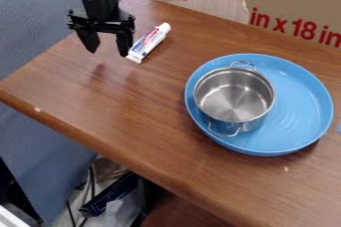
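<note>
My black gripper (107, 44) hangs over the far left part of the wooden table, open, with its two fingers apart and nothing seen between them. Just right of it a white toothpaste tube (150, 42) with blue and red print lies on the table. A steel pot (234, 102) with wire handles sits inside a blue plate (300, 121) on the right side of the table.
A cardboard box (286, 2) stands along the back edge. The near and middle parts of the wooden table (147, 131) are clear. The table's left edge borders a grey-blue surface, with dark clutter below.
</note>
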